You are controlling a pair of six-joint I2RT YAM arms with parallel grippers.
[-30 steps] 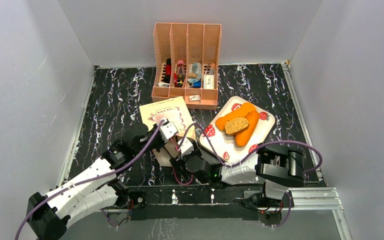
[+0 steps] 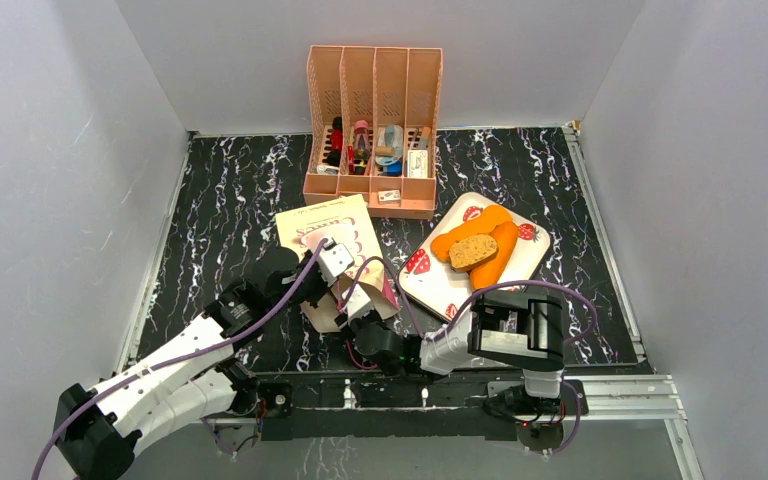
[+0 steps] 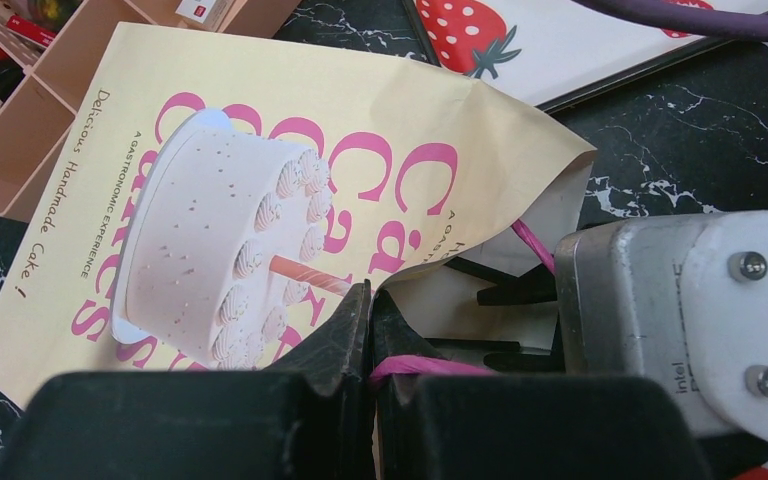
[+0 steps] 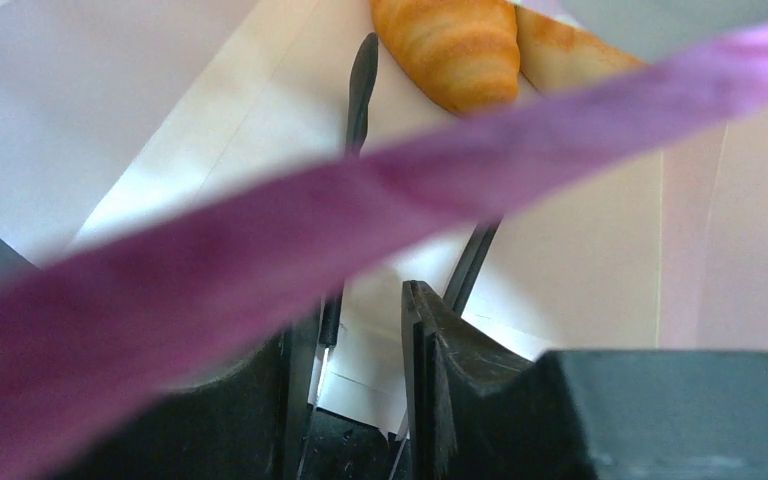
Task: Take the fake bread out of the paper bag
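Observation:
A cream paper bag (image 2: 320, 222) printed with a cake lies between my arms. My left gripper is shut at the upper edge of its mouth, by the pink handle. My right gripper is part open at the mouth, looking inside, where a golden croissant-like bread (image 4: 445, 50) and a second piece (image 4: 570, 55) lie deep in the bag beside dark slim sticks or tools. A blurred pink handle crosses the right wrist view.
A tray (image 2: 430, 290) with orange bread and a brown slice sits at the right. A pink compartment organiser (image 2: 405, 75) with small items stands behind the bag. The left of the table is clear.
My right arm has moved left toward the bag's mouth. My left gripper has moved down and a little to the left.

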